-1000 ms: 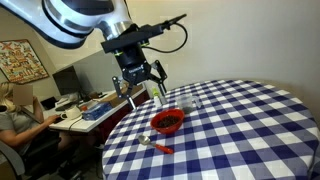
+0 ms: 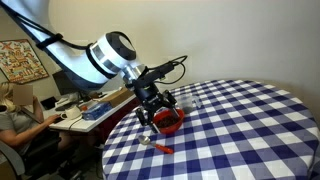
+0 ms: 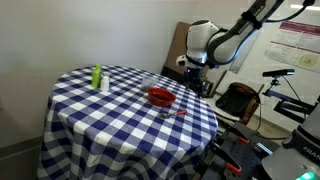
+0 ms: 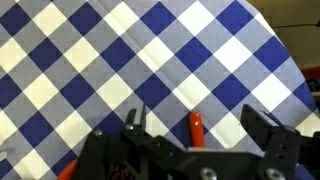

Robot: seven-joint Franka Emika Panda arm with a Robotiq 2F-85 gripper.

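A spoon with a red handle (image 2: 163,149) and a metal head (image 2: 145,140) lies on the checkered tablecloth, in front of a red bowl (image 2: 175,126) with dark contents. My gripper (image 2: 160,114) hangs open above the table, overlapping the bowl in exterior view 1. From the wrist, the red handle (image 4: 197,130) shows below, in the gap between the two spread fingers; nothing is gripped. Only a bit of the bowl's red rim (image 4: 68,172) shows at the lower left there. The spoon's head is hidden in that view.
A green bottle (image 3: 97,76) and a white bottle (image 3: 105,85) stand toward the far side. A clear container (image 3: 148,81) is behind the bowl. Much of the tablecloth (image 2: 240,130) is bare. A person sits at the left in exterior view 1.
The arm has come down toward the table, lowering the gripper from above and behind the bowl to closer over it. Spoon and bowl have stayed put.
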